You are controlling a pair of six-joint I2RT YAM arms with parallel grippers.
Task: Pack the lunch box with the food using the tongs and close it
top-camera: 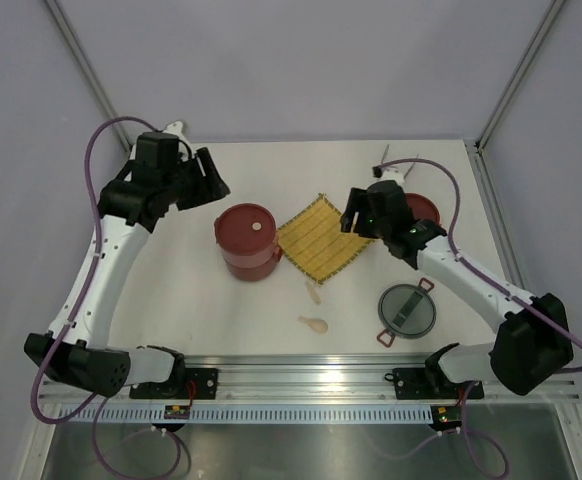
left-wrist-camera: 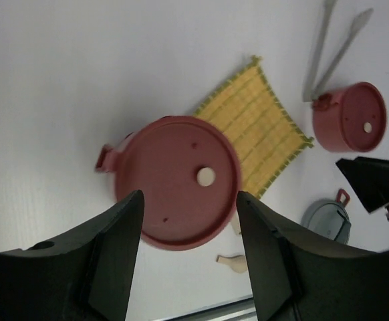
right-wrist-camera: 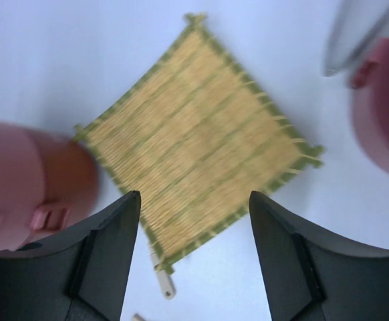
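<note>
A large lidded red pot [top-camera: 246, 250] stands left of centre, beside a yellow woven mat [top-camera: 324, 240]. A smaller red pot [left-wrist-camera: 348, 117] sits at the right, partly behind the right arm in the top view. My left gripper [top-camera: 207, 180] is raised up-left of the big pot, fingers apart with nothing between them. My right gripper [top-camera: 353, 210] hangs over the mat's right part, fingers apart and empty in the right wrist view.
Long tongs [left-wrist-camera: 345, 50] lie at the back right. A grey round pan [top-camera: 407, 312] with red handles is at the front right. A wooden spoon [top-camera: 312, 324] and a short stick [top-camera: 312, 291] lie near the front middle. The back left is clear.
</note>
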